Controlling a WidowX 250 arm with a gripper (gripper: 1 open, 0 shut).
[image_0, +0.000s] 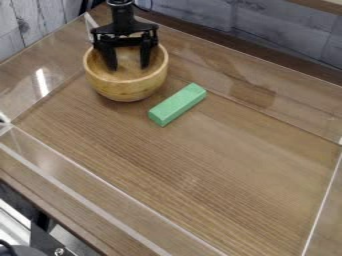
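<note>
My black gripper (124, 50) is at the top left, its open fingers reaching down into a round wooden bowl (124, 88). The far rim of the bowl is partly behind the gripper. A green block (178, 104) lies on the table just to the right of the bowl, apart from it.
The wooden table (207, 185) is clear across the front and the right. Its edge at the lower left runs well away from the bowl, with white and dark surfaces beyond.
</note>
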